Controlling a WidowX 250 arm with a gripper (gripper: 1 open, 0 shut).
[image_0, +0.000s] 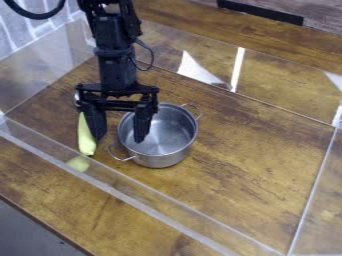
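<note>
My black gripper (118, 125) hangs open over the left rim of a steel pot (171, 142), its left side reaching above a spoon with a pale yellow-green handle (87, 138). The spoon lies on the wooden table to the left of the pot, its metal head mostly hidden behind the gripper. I see nothing held between the fingers.
The wooden tabletop (241, 180) is clear to the right and in front. Transparent panels surround the work area, with a pale strip crossing the lower left.
</note>
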